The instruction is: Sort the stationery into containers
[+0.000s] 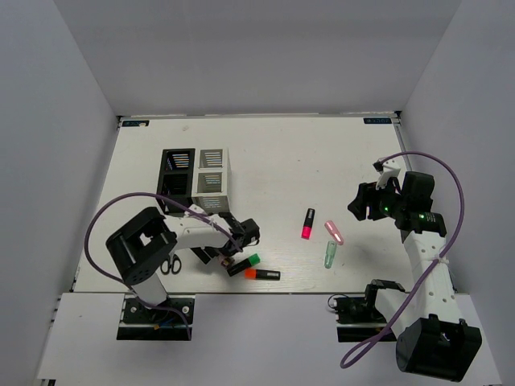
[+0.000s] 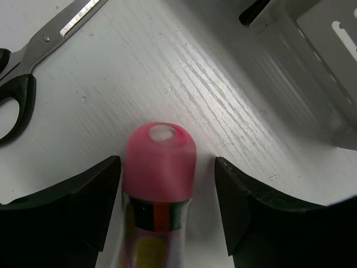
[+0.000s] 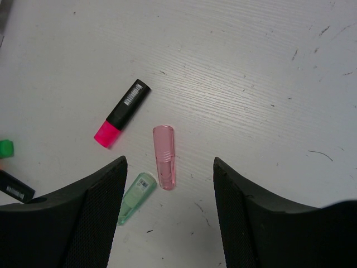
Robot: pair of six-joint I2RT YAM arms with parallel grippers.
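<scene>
My left gripper is open, its fingers either side of a pink-capped item (image 2: 159, 167) on the table, with scissors (image 2: 22, 95) lying nearby. In the top view, green-capped (image 1: 243, 264) and orange-capped (image 1: 262, 274) markers lie right of that gripper. My right gripper is open and empty above the right half of the table, where a black-and-pink marker (image 3: 122, 114), a pink pen-like item (image 3: 164, 156) and a pale green one (image 3: 136, 198) lie.
A black two-compartment container (image 1: 165, 173) and a white one (image 1: 225, 169) stand side by side at the back left, close to the left arm. The back middle and right of the table (image 1: 306, 153) are clear.
</scene>
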